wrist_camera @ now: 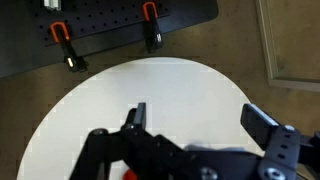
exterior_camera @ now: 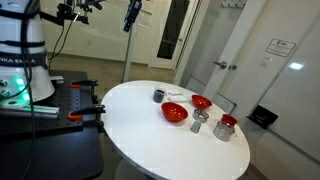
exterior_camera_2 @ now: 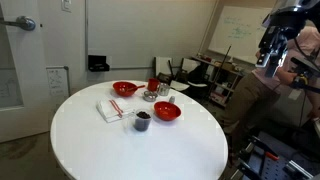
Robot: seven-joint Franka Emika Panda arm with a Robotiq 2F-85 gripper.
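Note:
My gripper hangs high above the round white table, its two dark fingers (wrist_camera: 268, 140) wide apart and nothing between them. In exterior view 1 the gripper (exterior_camera: 131, 18) is at the top, far from the dishes. A red bowl (exterior_camera: 174, 112) sits near the table's middle; a second red bowl (exterior_camera_2: 125, 88) stands farther along. A small cup with dark contents (exterior_camera_2: 142, 121) is close to the first bowl. A white cloth (exterior_camera_2: 113, 107) lies flat. Metal containers (exterior_camera: 225, 128) stand at one side. In the wrist view, part of a red thing (wrist_camera: 130, 174) shows at the bottom edge.
The white table (exterior_camera: 130, 120) has broad bare areas around the dishes. Beside it is the robot's dark base table (wrist_camera: 110, 40) with orange-handled clamps (wrist_camera: 62, 38) along its edge. A door and whiteboards are in the background.

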